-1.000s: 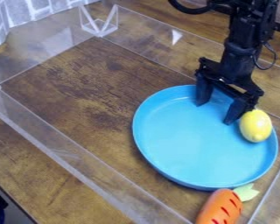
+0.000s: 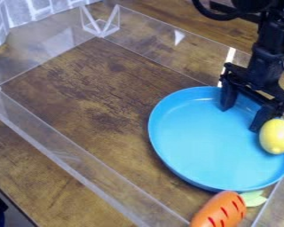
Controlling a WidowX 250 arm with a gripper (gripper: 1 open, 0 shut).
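A black gripper (image 2: 252, 96) at the right reaches down onto the back right of a blue round plate (image 2: 204, 142), its fingers just beside a yellow lemon-like object (image 2: 276, 136) on the plate's right side. Whether the fingers are open or shut on anything is hard to tell. An orange toy carrot (image 2: 218, 211) with a pale green top lies in front of the plate at the bottom right.
Clear plastic walls (image 2: 43, 49) border the wooden surface (image 2: 85, 97). The left and middle of that surface are clear. A dark object shows at the bottom left edge.
The plate, the lemon-like object and the gripper have shifted to the right together. The carrot has turned slightly.
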